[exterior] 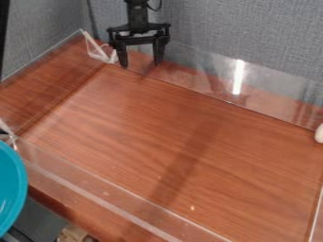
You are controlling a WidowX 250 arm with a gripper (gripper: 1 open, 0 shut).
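Note:
My black gripper [140,57] hangs at the top centre-left of the camera view, over the back of the wooden table, near the clear back wall. Its two fingers stand apart with nothing visible between them, so it is open. The table top [177,142] is bare apart from small pale specks.
Clear plastic walls [237,76] edge the wooden surface. A cyan round object [10,184] sits outside at the lower left, and a white object [318,133] peeks in at the right edge. Grey padded panels stand behind. The middle is free.

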